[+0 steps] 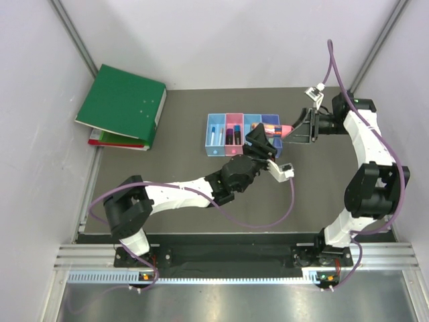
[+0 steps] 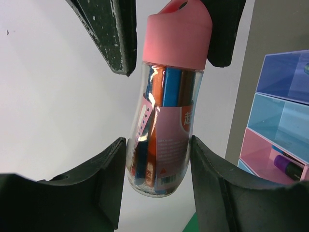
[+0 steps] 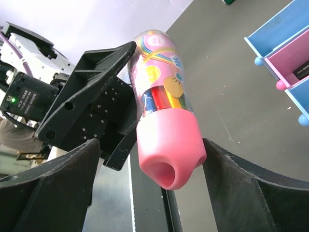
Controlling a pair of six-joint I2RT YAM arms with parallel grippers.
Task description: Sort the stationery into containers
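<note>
A clear pencil case (image 2: 161, 135) with a pink cap (image 2: 176, 34) and colourful pens inside hangs in the air between both arms. My left gripper is shut on its clear end, with a finger against each side. Round the cap stand the fingers of my right gripper, open, with a gap on one side while the other fingertip meets the cap's edge. In the top view, the divided organizer (image 1: 214, 117) of blue and pink compartments lies behind and below the case. A purple marker (image 2: 288, 167) rests in a pink compartment.
At the table's left back, a green binder (image 1: 124, 104) lies tilted over a red folder (image 1: 120, 144). Bare table (image 1: 181, 121) stretches between the binder and the organizer. Purple cables trail from both arms.
</note>
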